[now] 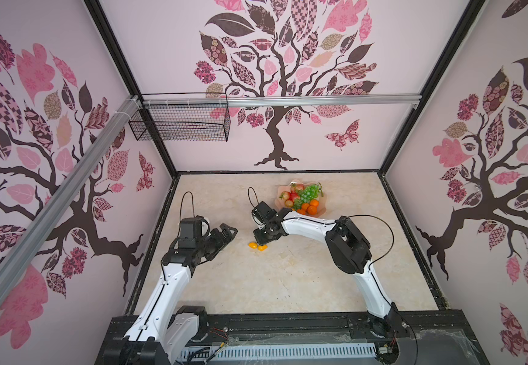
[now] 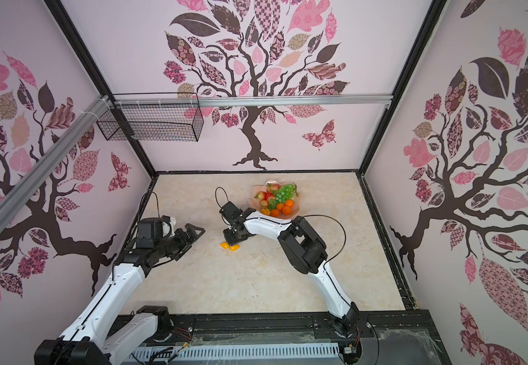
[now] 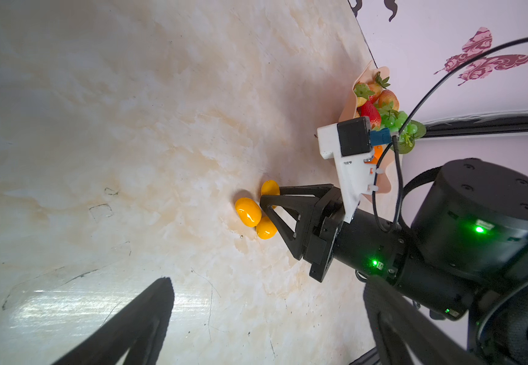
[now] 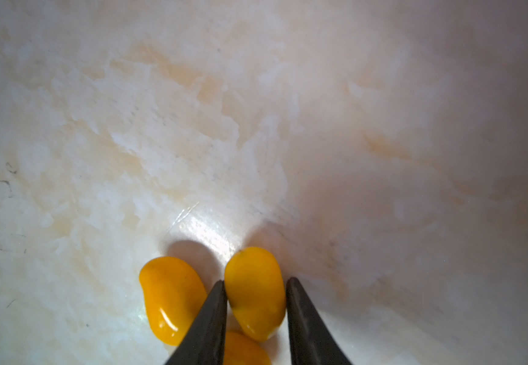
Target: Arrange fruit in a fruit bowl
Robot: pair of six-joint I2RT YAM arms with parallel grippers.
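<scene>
Three small yellow-orange fruits lie close together on the table. One yellow fruit (image 4: 254,292) sits between the fingers of my right gripper, which are partly apart and seem to touch both its sides; whether they grip it cannot be told. Beside it lies a second yellow fruit (image 4: 171,299), outside the left finger, and a third yellow fruit (image 4: 243,351) is partly hidden behind the fingers. Behind the right arm stands the peach-coloured fruit bowl (image 1: 322,202), heaped with fruit. My left gripper hangs open and empty above the table, left of the fruits.
The right forearm (image 1: 312,227) passes just in front of the bowl. In the bowl are green grapes (image 2: 285,193), red fruits and oranges (image 2: 286,209). A black wire basket (image 1: 184,121) hangs at the back left. Bare table lies in front and to the right.
</scene>
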